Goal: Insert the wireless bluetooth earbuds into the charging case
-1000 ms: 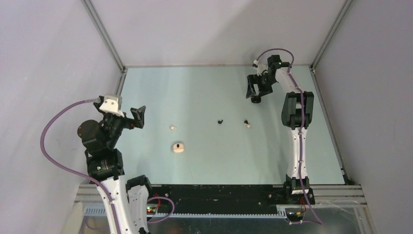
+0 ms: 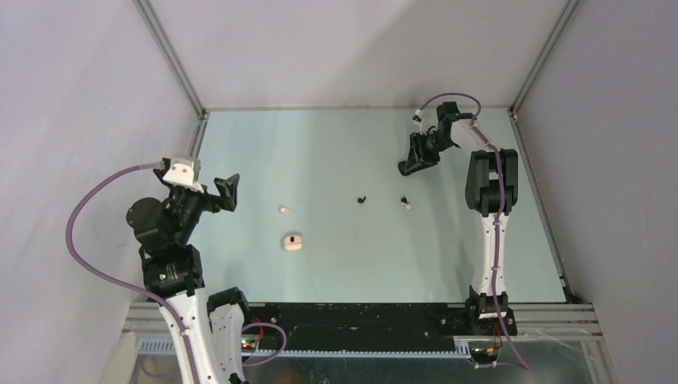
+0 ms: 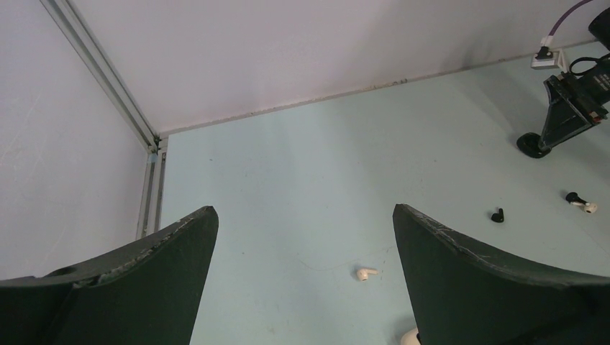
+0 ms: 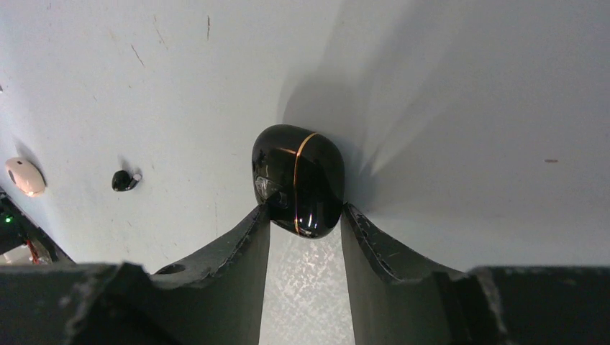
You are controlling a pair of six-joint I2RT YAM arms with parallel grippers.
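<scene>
A glossy black charging case [image 4: 298,180], with a gold seam, lies on the table at the back right. The fingertips of my right gripper are at both sides of its near end; a firm grip cannot be told. My left gripper hangs open and empty on the left. A cream case [image 2: 293,242] rests closed at the front left, with a white earbud [image 2: 284,209] behind it. One black earbud [image 2: 361,199] lies mid-table. Farther right, a black earbud [image 3: 573,197] and a white earbud [image 3: 590,207] lie together.
The back wall [image 2: 320,56] rises behind the table's rear edge, not far from the right gripper. Pale table surface [image 2: 320,152] is clear across the back left and front right.
My right gripper's fingers have drawn closer together around the black case's end. The black case has shifted left and slightly forward, sticking out past the fingertips. The left arm has stayed still.
</scene>
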